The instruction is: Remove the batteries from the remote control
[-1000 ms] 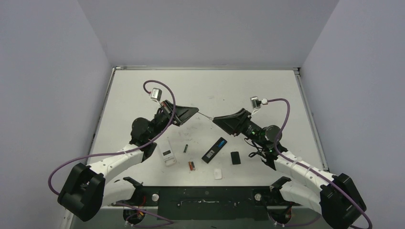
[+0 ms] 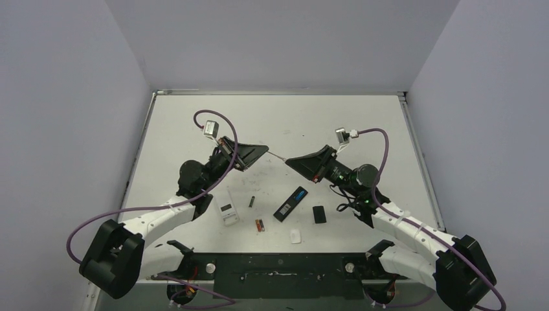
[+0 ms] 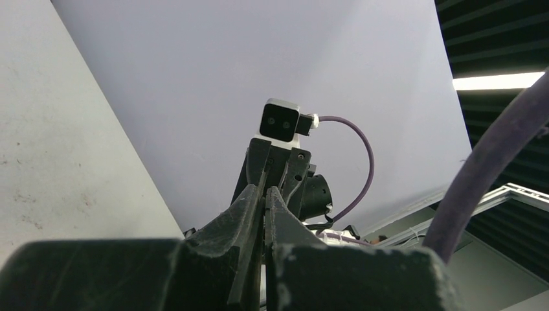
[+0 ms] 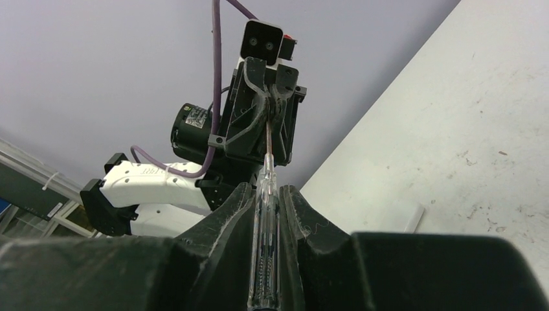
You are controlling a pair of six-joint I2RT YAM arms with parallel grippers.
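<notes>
A slim screwdriver with a clear handle (image 4: 264, 240) spans the gap between my grippers, above the table. My right gripper (image 2: 285, 159) is shut on its handle. The thin shaft (image 4: 268, 137) runs to my left gripper (image 2: 268, 149), which is shut with the shaft's end at its fingertips. In the left wrist view that contact is hard to see. Lower down on the table lie a white remote (image 2: 226, 208) at left and a dark device (image 2: 290, 204) with a blue end near the middle. Two small batteries (image 2: 259, 225) rest together between them, nearer the front edge.
A small dark cylinder (image 2: 252, 201) lies beside the white remote. A black rectangular piece (image 2: 319, 214) and a small white piece (image 2: 296, 236) lie toward the front right. The rear of the white table (image 2: 304, 116) is clear.
My right gripper has shifted slightly left and up in the top view, closer to the left gripper, so less of the screwdriver shows between them. Objects on the table have not moved.
</notes>
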